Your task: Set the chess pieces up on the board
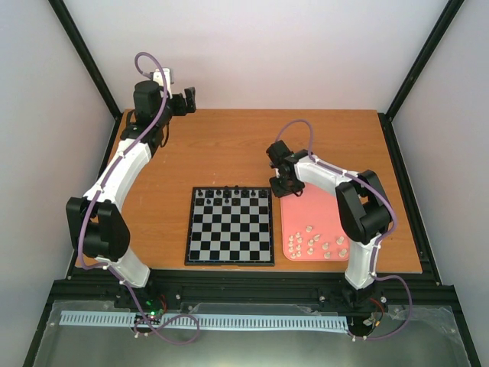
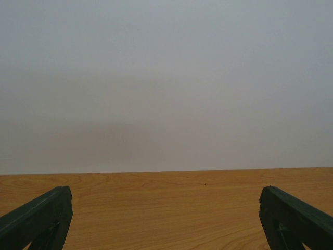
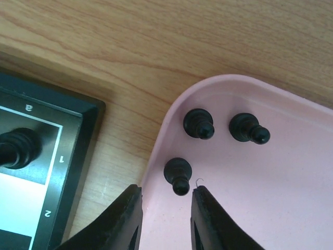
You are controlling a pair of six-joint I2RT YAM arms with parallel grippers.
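Observation:
Three black pawns lie in view in the pink tray's corner in the right wrist view: a near pawn (image 3: pixel 178 174), a corner pawn (image 3: pixel 199 124) and a third pawn (image 3: pixel 250 128). My right gripper is part open above the tray, its fingertips either side of the near pawn's head in that view; contact cannot be made out. The chessboard (image 1: pixel 231 246) carries black pieces along its far rows, while its near rows are bare. Far off at the back left, my left gripper stands wide open and empty.
Several pale pieces (image 1: pixel 311 241) stand at the near end of the pink tray (image 1: pixel 330 208). A narrow wood strip separates tray and board; the board's dark rim (image 3: pixel 83 146) shows at left. The back of the table (image 1: pixel 229 145) is clear.

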